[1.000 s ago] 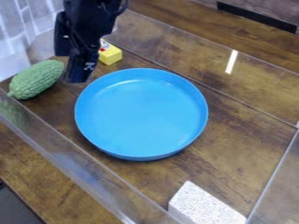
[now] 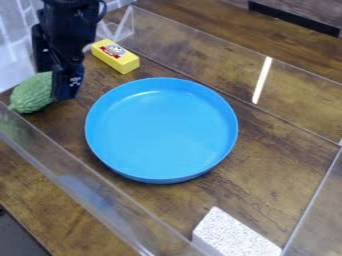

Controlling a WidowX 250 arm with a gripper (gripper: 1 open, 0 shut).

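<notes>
My black gripper (image 2: 59, 62) hangs at the upper left, directly over a green vegetable-like object (image 2: 32, 98), partly covering its upper end. The view shows its fingers pointing down, apparently apart, with no clear sign of anything between them. A blue plate (image 2: 160, 130) lies in the middle. A yellow block (image 2: 118, 58) with a label sits behind the plate, to the right of my gripper.
A white speckled block (image 2: 234, 234) lies at the lower right. Clear walls run along the left, front and right. The wooden surface right of the plate is mostly free.
My gripper has moved left, from beside the yellow block to over the green object, uncovering more of the yellow block.
</notes>
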